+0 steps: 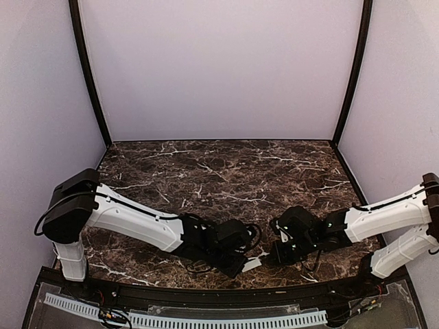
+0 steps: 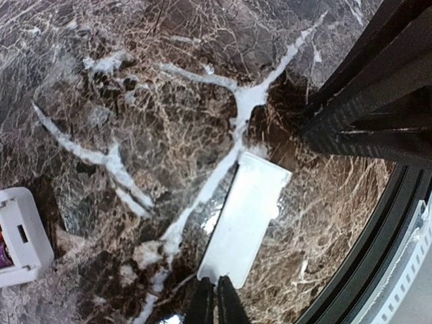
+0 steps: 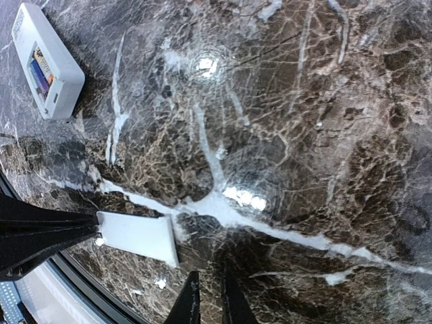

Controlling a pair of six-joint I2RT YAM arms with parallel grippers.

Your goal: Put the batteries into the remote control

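Note:
A thin white battery cover (image 2: 244, 216) (image 3: 135, 235) lies on the marble table near its front edge, between my two grippers. My left gripper is shut, its fingertips at the cover's near end in the left wrist view. My right gripper has its fingertips close together just beside the cover, nothing visible between them. The white remote control (image 3: 50, 64) (image 2: 17, 239) lies apart from the cover, its battery compartment uncovered with batteries showing inside.
The dark front rail (image 2: 368, 236) runs close beside the cover. The marble table (image 1: 219, 171) is clear toward the back, with pale walls around it.

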